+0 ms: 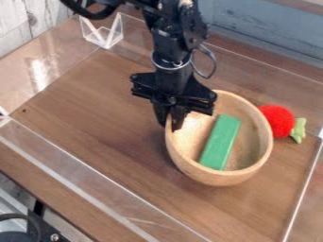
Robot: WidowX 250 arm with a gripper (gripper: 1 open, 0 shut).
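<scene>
The black gripper point(176, 111) is at the upper-left rim of a pale wooden bowl point(190, 151), its fingers reaching down over that rim; whether they close on it is hidden. A green block point(218, 145) lies tilted inside the bowl. A red plush item with a green top point(280, 122) sits just right of the bowl, on the wooden table point(94, 132).
A clear acrylic holder point(102, 31) stands at the back left. The left and middle of the table are bare. Clear rails run along the front and right edges, and a grey-blue wall point(265, 28) is behind.
</scene>
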